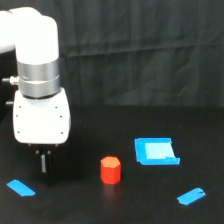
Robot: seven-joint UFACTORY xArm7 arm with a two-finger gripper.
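Observation:
My gripper hangs over the dark table at the left, pointing down below the white arm; its fingers are dark and small, and whether they are apart or together is not clear. A red block with a hexagonal top stands upright on the table to the right of the gripper, well apart from it. Farther right and a little behind lies a blue square tray with a white inside.
Flat blue strips lie on the table, one near the gripper at front left, the other at front right. Dark curtain closes off the back. Bare table lies between the gripper and the block.

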